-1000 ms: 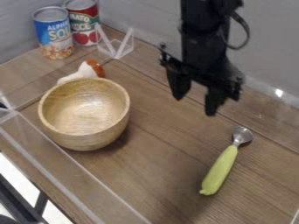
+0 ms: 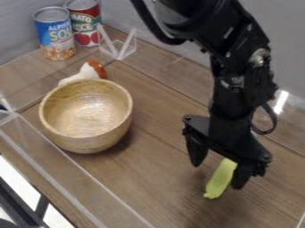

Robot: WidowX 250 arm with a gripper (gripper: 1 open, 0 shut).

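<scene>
The black gripper point(image 2: 218, 167) is low over the right part of the wooden table, its fingers open on either side of a light green handle point(image 2: 218, 181). The handle lies on the table, pointing toward the front; its far part is hidden under the gripper.
A wooden bowl point(image 2: 85, 116) sits at left, with a white-and-orange object point(image 2: 81, 74) behind it. Two cans, a blue one point(image 2: 56, 36) and a red one point(image 2: 87, 22), stand at the back left. The table's middle is clear.
The gripper has come down from above the back of the table onto the green-handled utensil, whose metal end is now hidden.
</scene>
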